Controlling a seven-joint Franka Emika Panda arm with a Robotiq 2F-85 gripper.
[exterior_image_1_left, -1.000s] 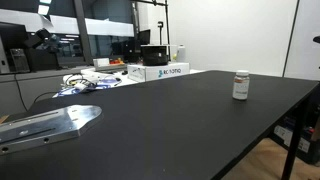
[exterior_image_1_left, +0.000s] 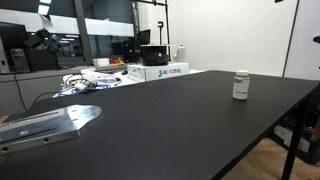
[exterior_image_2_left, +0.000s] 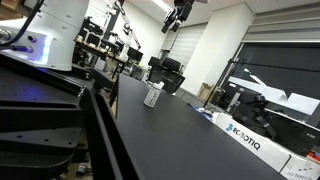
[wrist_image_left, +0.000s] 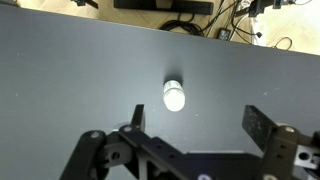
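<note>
A small white-capped bottle (exterior_image_1_left: 241, 85) stands upright on the dark table, towards its right side in exterior view 1. From above, in the wrist view, its round white cap (wrist_image_left: 174, 99) shows against the bare tabletop. My gripper is open, its two black fingers wide apart at the lower left and lower right. Nothing is held between them. The bottle is well below the gripper and a little left of the middle of the gap. In exterior view 2 the bottle (exterior_image_2_left: 153, 95) is near the table's edge, with the dark end of the arm (exterior_image_2_left: 178, 14) high above.
The dark table (wrist_image_left: 70, 70) is clear around the bottle. A metal plate (exterior_image_1_left: 45, 128) lies at the near left in exterior view 1. White boxes (exterior_image_1_left: 160, 72) and cables stand at the back. Beyond the table edge, cables (wrist_image_left: 235, 25) lie near the floor.
A small dark tip now shows at the top edge, right of centre, in exterior view 1; it was absent one second ago. The bottle has not moved.
</note>
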